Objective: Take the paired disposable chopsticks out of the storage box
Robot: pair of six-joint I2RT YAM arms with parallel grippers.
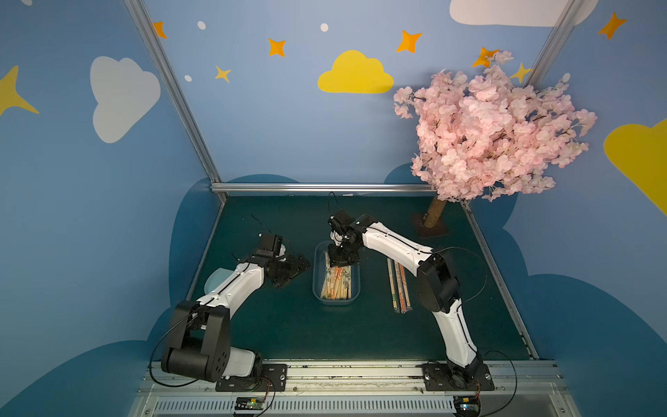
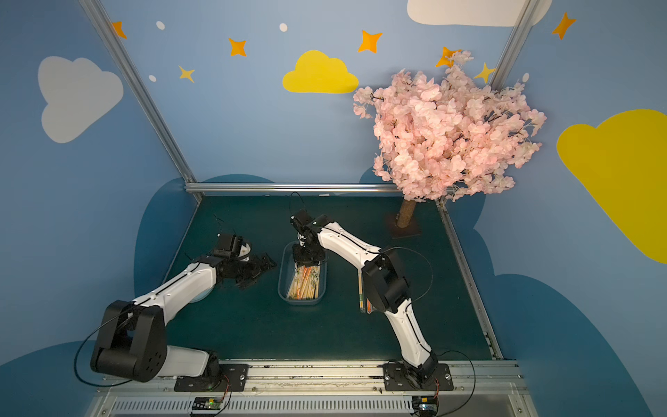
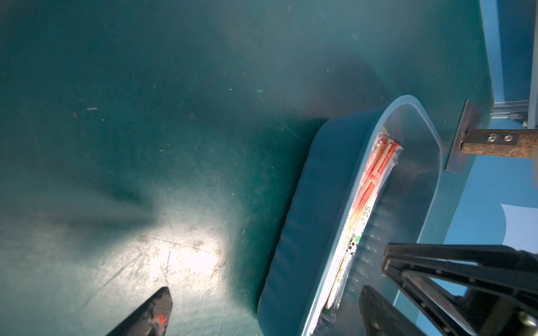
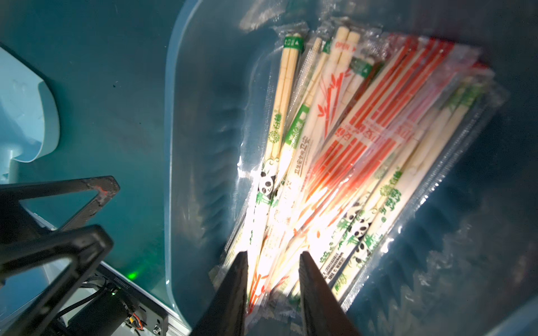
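Observation:
A translucent blue storage box (image 1: 353, 292) holds several wrapped chopstick pairs (image 4: 358, 145) with red and green printing. My right gripper hangs over the box, fingers parted above the chopsticks, holding none. My left gripper stands open left of the box, with nothing between its fingers. To the box's right, several wrapped chopstick pairs (image 1: 398, 285) lie side by side on the table, partly hidden by the right arm in the top right view.
A pale blue object (image 1: 218, 279) lies left behind the left arm. An artificial blossom tree (image 1: 486, 132) stands at the back right. The green table (image 1: 326, 333) is clear in front of the box.

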